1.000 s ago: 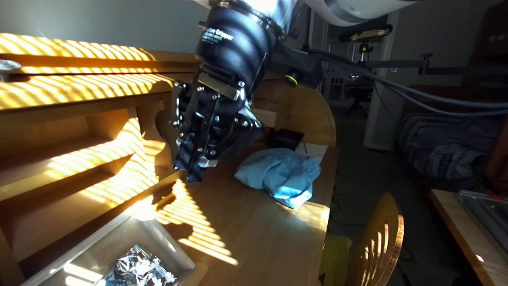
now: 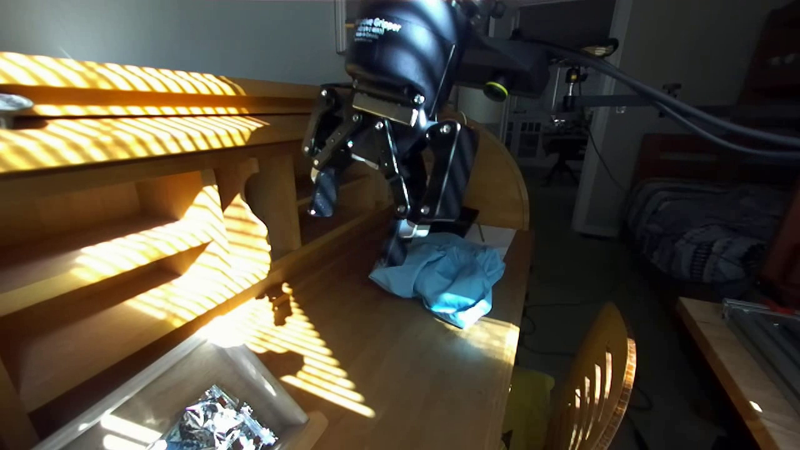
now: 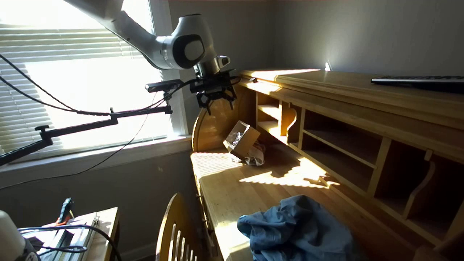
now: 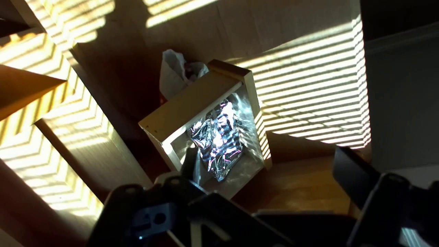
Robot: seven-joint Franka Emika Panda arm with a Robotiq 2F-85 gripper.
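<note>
My gripper (image 2: 358, 227) is up in the air over the desk, its two fingers spread wide with nothing between them. Seen from the wrist, the open gripper points down towards a small wooden box (image 4: 185, 107) holding a crumpled silver foil packet (image 4: 220, 138). The box (image 3: 247, 141) sits tilted at the far end of the desk in exterior view 2, clearly below the gripper (image 3: 220, 108). In exterior view 1 the foil packet (image 2: 217, 421) shows at the lower left. A crumpled blue cloth (image 2: 446, 274) lies on the desk.
Wooden shelves and cubbies (image 3: 339, 135) line the back of the desk. A whitish crumpled item (image 4: 175, 74) lies beside the box. A small object (image 2: 281, 304) sits near the shelf edge. A chair (image 2: 600, 375) stands at the front. The middle desktop is clear.
In exterior view 1 my gripper has moved up and to the right. Its fingers, close together before, are now wide apart. The cloth and foil packet have stayed put.
</note>
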